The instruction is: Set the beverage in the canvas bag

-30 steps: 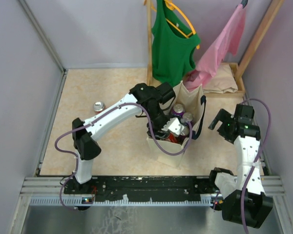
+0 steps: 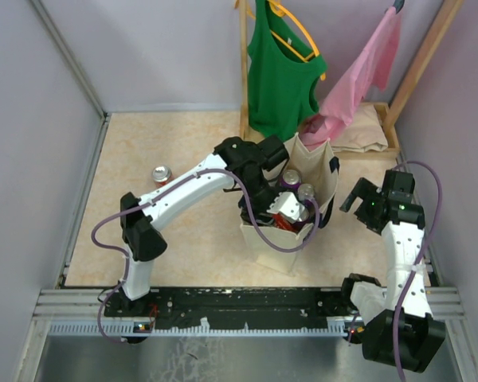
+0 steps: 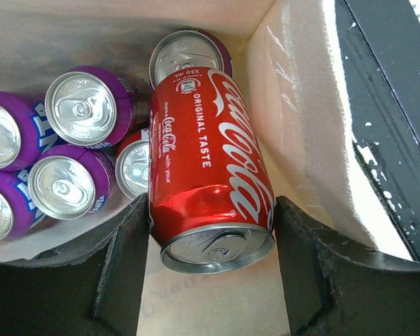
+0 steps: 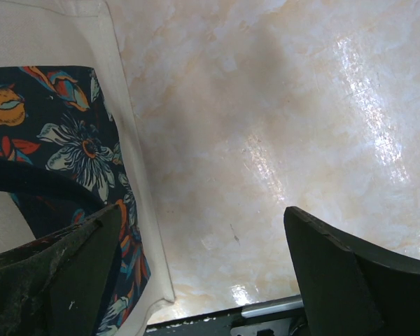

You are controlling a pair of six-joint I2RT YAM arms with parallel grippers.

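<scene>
A red Coca-Cola can (image 3: 196,147) lies tilted inside the cream canvas bag (image 2: 269,253), its far end by a purple can (image 3: 189,52). My left gripper reaches down into the bag with its fingers on either side of the can's near end. They look very close to its sides; whether they press on it I cannot tell. Several purple-sided cans (image 3: 80,107) and another red can (image 3: 134,168) stand in the bag. My right gripper is open and empty over the tabletop, right of the bag's floral strap (image 4: 73,143).
A lone can (image 2: 161,174) stands on the left of the table, with bare tabletop (image 2: 159,247) around it. Behind the bag, a green top (image 2: 283,76) and a pink garment (image 2: 354,76) hang above a wooden box (image 2: 370,131).
The red can under my left gripper shows more in the top view. The bag's right side and strap shifted a little. My right arm has stayed still.
</scene>
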